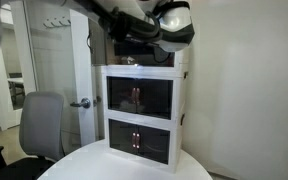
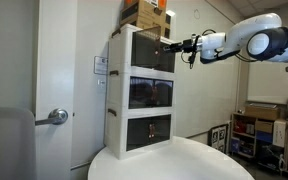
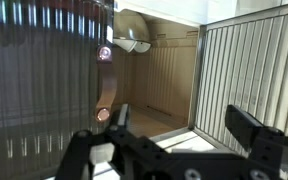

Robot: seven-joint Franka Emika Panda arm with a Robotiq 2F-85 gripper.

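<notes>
My gripper stands open in the wrist view, its dark fingers apart with nothing between them. It faces the top compartment of a white cabinet (image 2: 118, 88). On the left is a ribbed, see-through door (image 3: 34, 95) with a copper-coloured handle (image 3: 106, 78). A second ribbed door (image 3: 269, 75) stands swung out on the right. Between the doors the brown interior (image 3: 174, 75) shows, with a pale rounded object (image 3: 132, 26) high inside, partly cut off from sight. From the side, the gripper (image 2: 177, 46) is in front of the top compartment. In exterior view 1 the arm hides most of that compartment.
Below, the middle doors (image 1: 139, 96) and bottom doors (image 1: 139, 140) look closed. Boxes (image 2: 146, 17) sit on top of the cabinet. The white round table (image 2: 179, 165) is clear in front. A grey chair (image 1: 42, 125) stands to the left in exterior view 1.
</notes>
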